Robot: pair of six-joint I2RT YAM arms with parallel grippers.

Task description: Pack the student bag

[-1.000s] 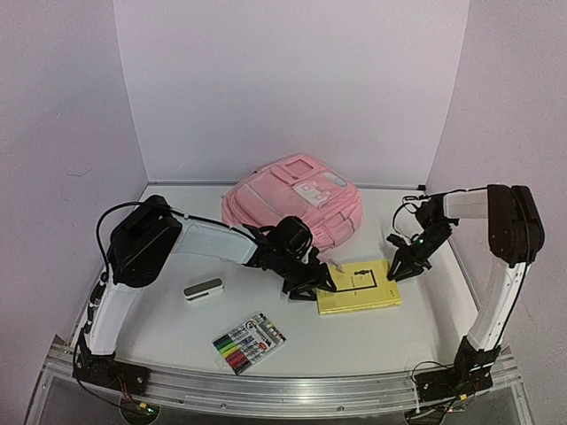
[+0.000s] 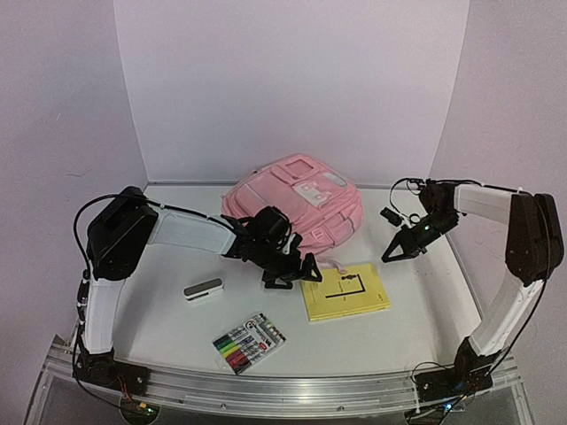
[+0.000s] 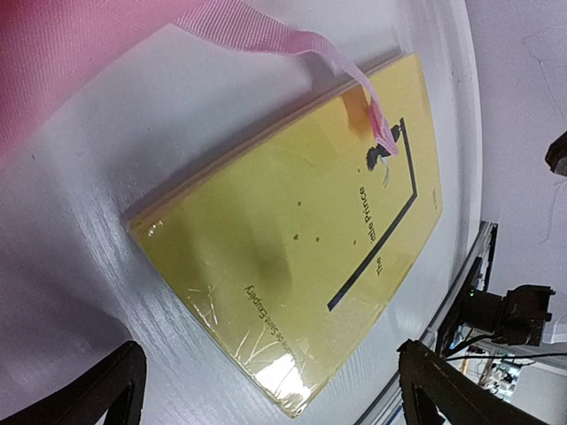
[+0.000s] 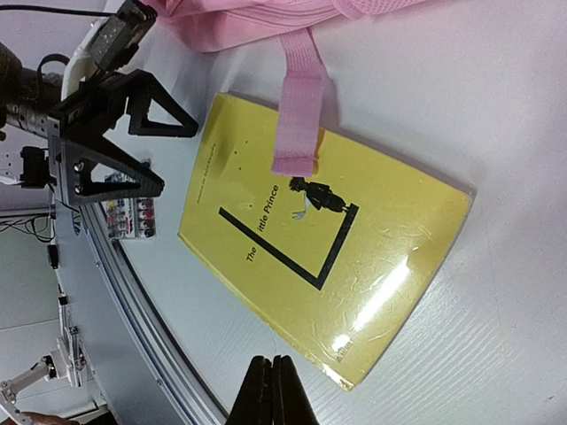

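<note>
A yellow book (image 2: 347, 294), "The Little Prince", lies flat on the table in front of the pink bag (image 2: 297, 190). The bag's pink strap (image 4: 299, 124) rests across the book's cover. My left gripper (image 2: 299, 276) is at the book's left edge, its fingers (image 3: 89, 390) wide apart with nothing held between them. To the right of the book, clear of it, is my right gripper (image 2: 386, 258); its fingertips (image 4: 268, 372) meet with nothing visible between them in the right wrist view. The bag's opening cannot be made out.
A grey-and-white case (image 2: 204, 289) lies to the left on the table. A pack of coloured markers (image 2: 249, 343) lies near the front edge. Bare table surrounds both, and the front right is free.
My left gripper has backed off leftward; my right gripper has moved off the book's edge.
</note>
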